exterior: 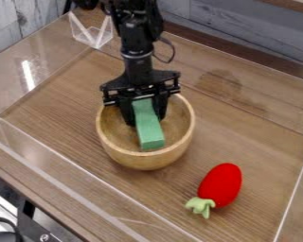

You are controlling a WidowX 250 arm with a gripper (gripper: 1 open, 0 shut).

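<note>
My black gripper (143, 100) reaches down from the top centre into a tan bowl (176, 151), shut on a green block (148, 132). The block stands tilted inside the bowl, its lower end near the bowl's floor, its upper end between the fingers.
A red strawberry-like toy (220, 184) with a green top lies at the front right of the wooden table. Clear plastic pieces are at the left edge and upper left. The right side behind the toy is clear.
</note>
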